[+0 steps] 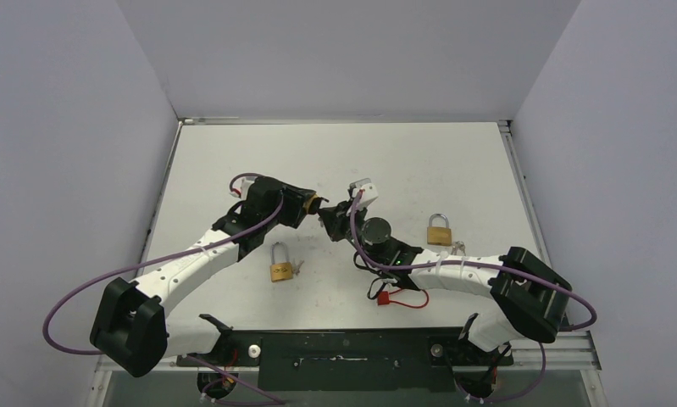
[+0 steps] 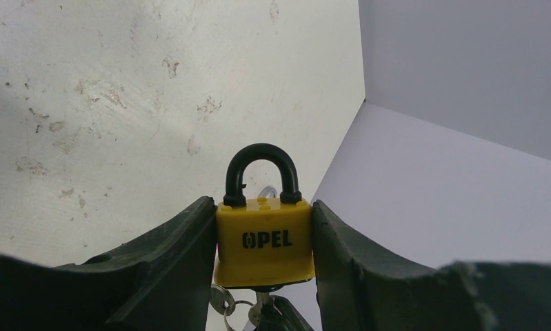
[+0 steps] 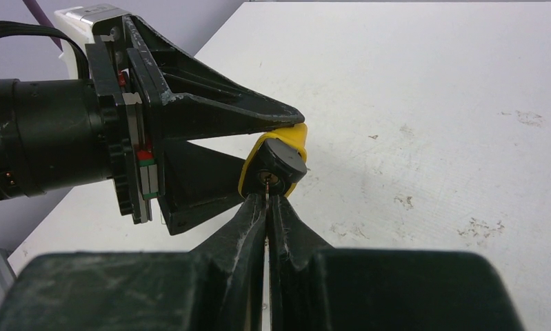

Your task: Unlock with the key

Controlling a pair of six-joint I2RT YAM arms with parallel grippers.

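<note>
A yellow padlock [image 2: 263, 238] marked OPEL, with a black shackle [image 2: 262, 150], is clamped in my left gripper. Both shackle legs meet the body. In the right wrist view the padlock's dark underside [image 3: 281, 162] faces my right gripper, whose fingers are pressed together on a thin key [image 3: 267, 186]. The key's edge lines up with the keyhole [image 3: 269, 178] and appears to reach it; how deep it sits cannot be seen. Below the padlock in the left wrist view hang a key ring [image 2: 239, 303] and a round-headed key [image 2: 219, 298].
On the table lie a brass padlock [image 1: 281, 270] with keys at the left, another brass padlock [image 1: 439, 235] with keys at the right, and a red padlock [image 1: 383, 298] with a red loop in front. Both grippers are raised over the middle; the back of the table is clear.
</note>
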